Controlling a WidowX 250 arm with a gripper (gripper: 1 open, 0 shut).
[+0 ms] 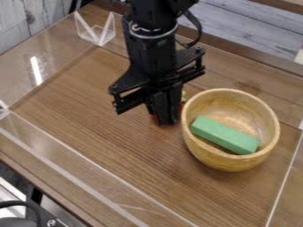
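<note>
My black gripper [166, 111] hangs over the middle of the wooden table, just left of a yellowish bowl [253, 122] that holds a green block [222, 135]. A small red object [154, 119] shows only in part behind the gripper's lower end. Whether anything is between the fingertips is hard to see, and so is how far they stand apart.
The wooden table [95, 160] is mostly clear to the left and front. A clear plastic container [95, 27] stands at the back left. A black cable lies at the front left corner.
</note>
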